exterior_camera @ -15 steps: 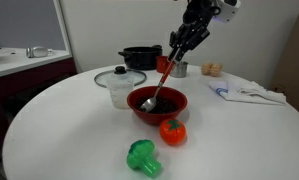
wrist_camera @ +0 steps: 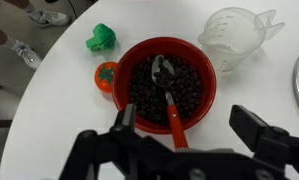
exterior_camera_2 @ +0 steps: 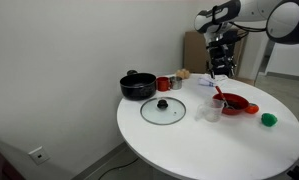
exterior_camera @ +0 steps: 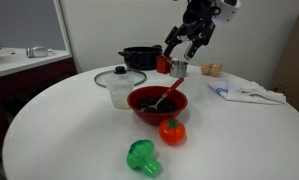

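My gripper [exterior_camera: 179, 53] is open above the red bowl [exterior_camera: 155, 116], its fingers apart with nothing held between them. A spoon [wrist_camera: 176, 126] with a red handle lies in the bowl, leaning over the rim on the side nearest me. Its metal head [wrist_camera: 163, 70] rests on dark beans [wrist_camera: 195, 86] that fill the bowl's bottom. In the wrist view the handle's end sits in the gap between the two fingers, below them. From the second exterior view the gripper [exterior_camera_2: 222, 72] hangs over the bowl [exterior_camera_2: 235, 106], clear of the handle.
A clear measuring cup [wrist_camera: 235, 38] stands close beside the bowl. A tomato [exterior_camera: 172, 131] and broccoli [exterior_camera: 143, 157] lie in front. Behind are a black pot [exterior_camera_2: 139, 86], a glass lid [exterior_camera_2: 163, 109], red cup [exterior_camera_2: 163, 84], metal cup [exterior_camera: 178, 68] and white cloth [exterior_camera: 247, 92]. The table's left front is bare.
A second ago the spoon stood steeper, its handle up at my gripper. The handle has since been let go and tipped down onto the bowl's rim; the gripper is slightly higher.
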